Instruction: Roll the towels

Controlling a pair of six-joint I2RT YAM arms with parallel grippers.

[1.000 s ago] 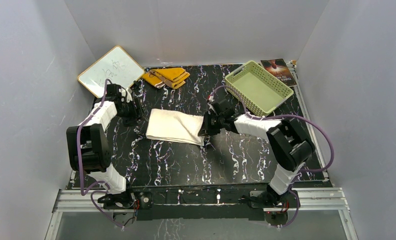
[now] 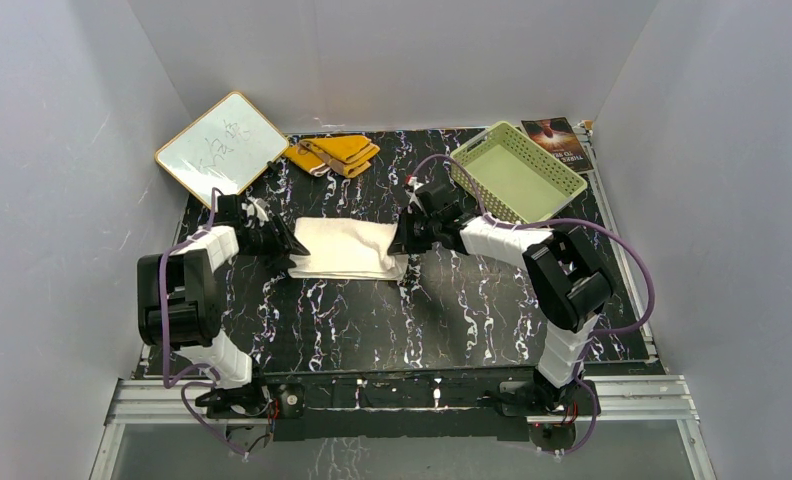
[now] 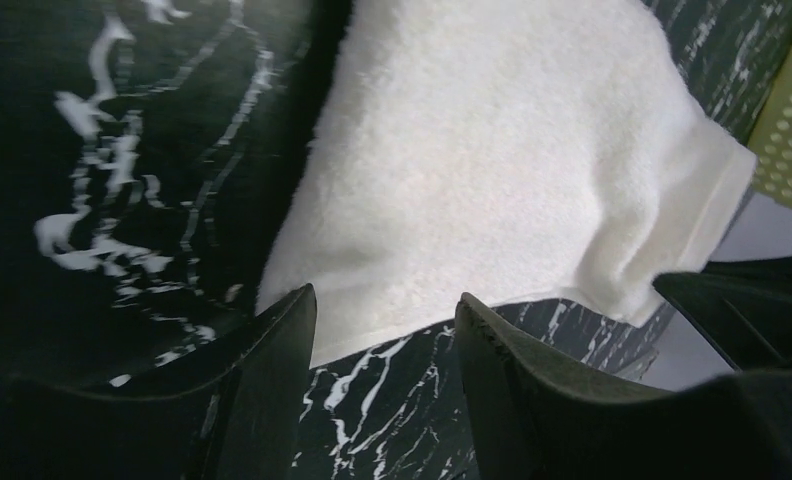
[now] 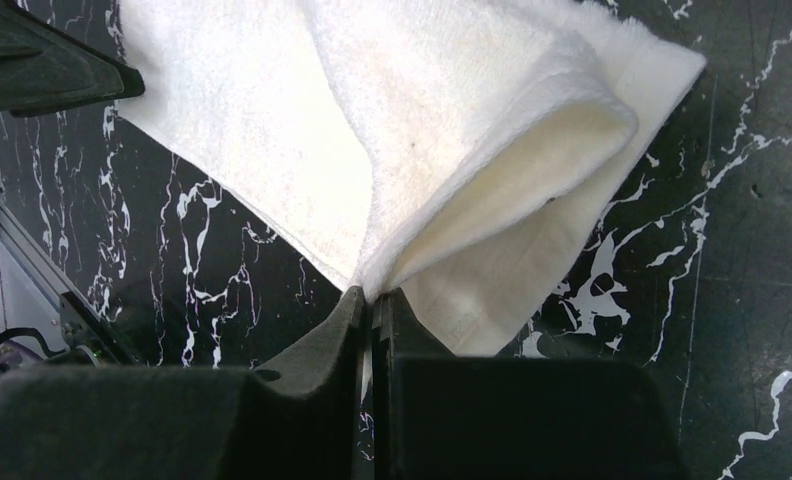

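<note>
A white towel (image 2: 342, 245) lies folded flat at the middle of the black marble table, its right part bunched into a loose fold (image 4: 512, 150). My right gripper (image 2: 404, 244) is shut on that fold at the towel's right end, pinching its edge. My left gripper (image 2: 290, 250) stands open over the towel's left edge, with fingertips at the near left corner. Two or so yellow towels (image 2: 342, 150) lie folded at the back.
A green basket (image 2: 462, 160) stands at the back right, beside a printed booklet (image 2: 557, 145). A whiteboard (image 2: 222, 140) lies at the back left. The front of the table is clear.
My left gripper has moved in over the towel's left part. The right gripper and the towel's right end have shifted slightly left and away from me.
</note>
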